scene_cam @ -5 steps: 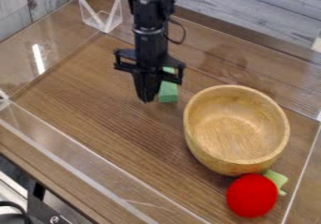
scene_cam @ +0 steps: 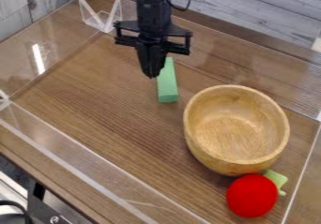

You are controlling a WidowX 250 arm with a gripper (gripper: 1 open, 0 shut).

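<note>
My gripper (scene_cam: 153,61) hangs in the upper middle of the camera view, shut with nothing visible between its fingers. Just below and to its right a green block (scene_cam: 167,85) lies on the wooden table, partly behind the gripper's tip. A large tan wooden bowl (scene_cam: 236,132) sits right of the block. A red round object (scene_cam: 252,196) is at the lower right, with a smaller green piece (scene_cam: 276,181) beside it.
The wooden table (scene_cam: 88,115) is clear on the left and in the front middle. A clear plastic object (scene_cam: 100,12) stands at the back left, near a pale wall.
My gripper has moved back, up the view away from the camera, uncovering more of the green block. The objects on the table look unmoved.
</note>
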